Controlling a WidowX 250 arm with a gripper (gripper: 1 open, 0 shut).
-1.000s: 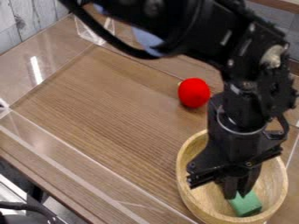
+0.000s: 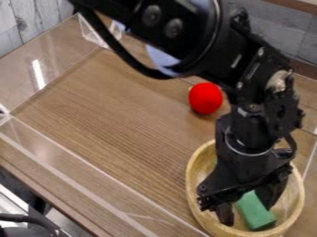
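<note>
My black gripper (image 2: 238,198) is down inside a round tan bowl (image 2: 198,168) at the lower right, its fingers open. A green block (image 2: 257,212) lies in the bowl at the fingers, partly covered by them; whether they touch it I cannot tell. A red ball (image 2: 206,98) rests on the wooden table behind the bowl.
The wooden table (image 2: 99,130) is clear at left and centre. A pale blue object (image 2: 165,57) and a clear item at the back are partly hidden by my arm. A grey wall stands behind; cables are at the lower left.
My gripper has opened in the bowl, around the green block, uncovering more of it. The ball has stayed in place.
</note>
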